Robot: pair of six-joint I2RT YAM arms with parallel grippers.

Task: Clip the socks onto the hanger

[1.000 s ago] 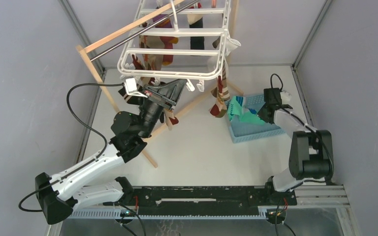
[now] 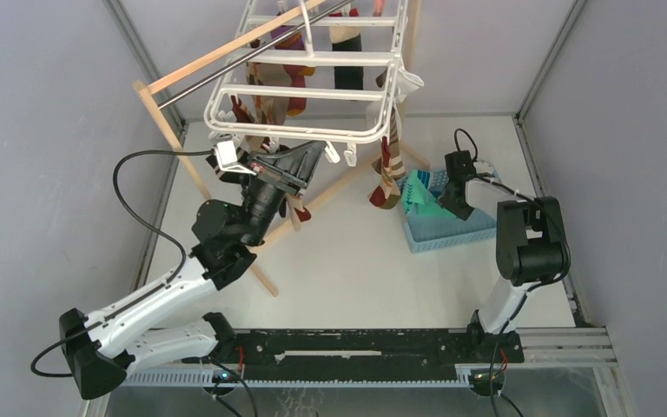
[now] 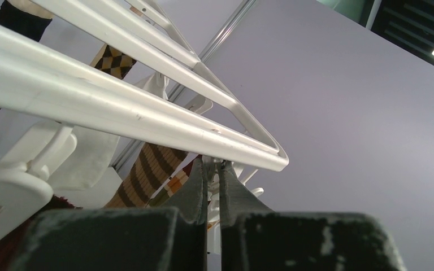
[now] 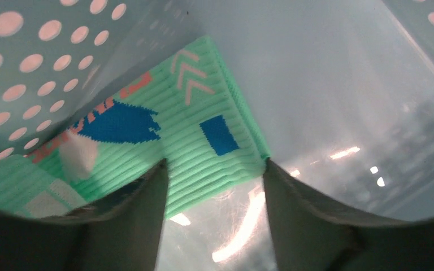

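The white hanger (image 2: 304,131) hangs from the wooden rack, with socks (image 2: 298,87) clipped along it. My left gripper is shut on a white piece of the hanger under its front bar; exactly which piece is hard to tell. In the blue basket (image 2: 439,241) lie mint-green socks (image 4: 169,130), one with blue patches and pale chevrons. My right gripper is part open over that sock, its blurred fingertips at the sock's near edge; nothing is clearly held between them.
The wooden rack (image 2: 158,117) stands around the hanger at left and back. A striped sock (image 2: 386,182) hangs low beside the basket's left edge. The white floor in front of the basket is clear. Grey walls enclose both sides.
My right arm has moved left over the basket, its gripper now further over the green sock. My left arm has shifted very slightly; the hanging striped sock sways a little.
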